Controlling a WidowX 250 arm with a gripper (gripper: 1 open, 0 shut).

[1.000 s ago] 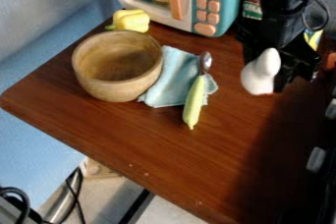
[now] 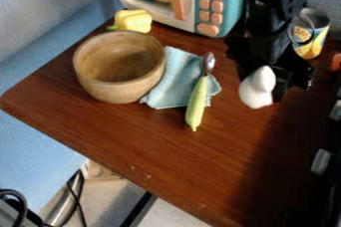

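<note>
My black gripper (image 2: 273,72) is at the right of the table, low beside a white rounded object (image 2: 257,89) in front of it; whether its fingers hold that object I cannot tell. A wooden bowl (image 2: 120,67) sits at the left on the brown table (image 2: 160,161). A light blue cloth (image 2: 172,80) lies beside it, with a spoon (image 2: 200,97) with a pale green handle lying across the cloth's right part.
A teal toy oven (image 2: 208,7) stands at the back, with a yellow object (image 2: 132,21) to its left. A can (image 2: 309,34) stands behind my arm at the right. The front of the table is clear.
The gripper and white object have shifted slightly left and down in the view, and more of the can at the back right now shows.
</note>
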